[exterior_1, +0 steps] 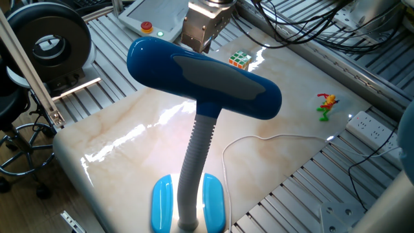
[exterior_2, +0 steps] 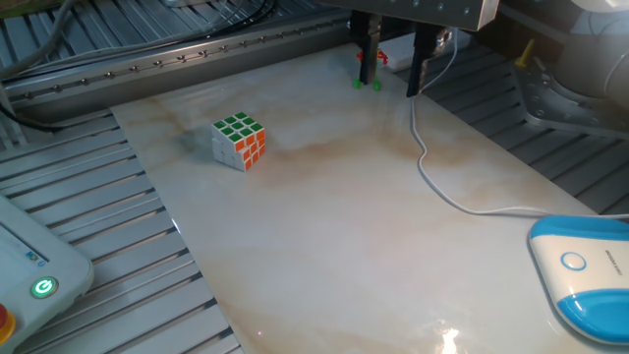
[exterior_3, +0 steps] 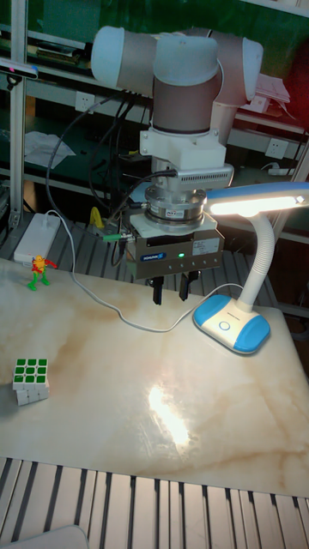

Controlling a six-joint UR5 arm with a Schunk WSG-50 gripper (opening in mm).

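My gripper (exterior_2: 390,89) hangs above the table with its two dark fingers well apart and only empty space between them. In exterior view 3 the gripper (exterior_3: 171,301) is beside the lamp, its open fingers pointing down. The lamp head partly hides its fingers in exterior view 1. A Rubik's cube (exterior_2: 239,141), green on top with orange and white sides, sits on the table away from the gripper. A small red, yellow and green toy figure (exterior_3: 39,272) stands near a power strip; in exterior view 2 it appears behind the fingers, partly covered.
The desk lamp (exterior_1: 204,77) has a blue head, a grey bendy neck and a blue-white base (exterior_3: 233,325). Its white cable (exterior_2: 425,162) crosses the table towards the power strip (exterior_1: 374,134). The middle of the marbled tabletop (exterior_2: 324,236) is free.
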